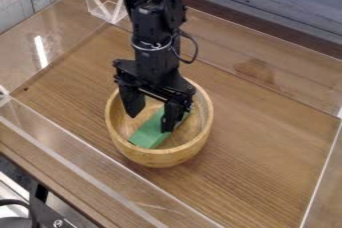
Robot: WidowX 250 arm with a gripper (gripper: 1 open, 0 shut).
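Note:
A round wooden bowl (167, 154) stands in the middle of the camera view, holding a green elongated object (152, 132) that lies slanted inside it. My black gripper (148, 112) is down in the bowl, open, its fingers on either side above the green object; part of that object is hidden behind them. Whether the fingers touch it I cannot tell.
The wooden tabletop (254, 167) is bare to the right and left of the bowl. A clear plastic item (107, 4) is at the back left. Pale walls border the table, and a cable lies at the lower left corner.

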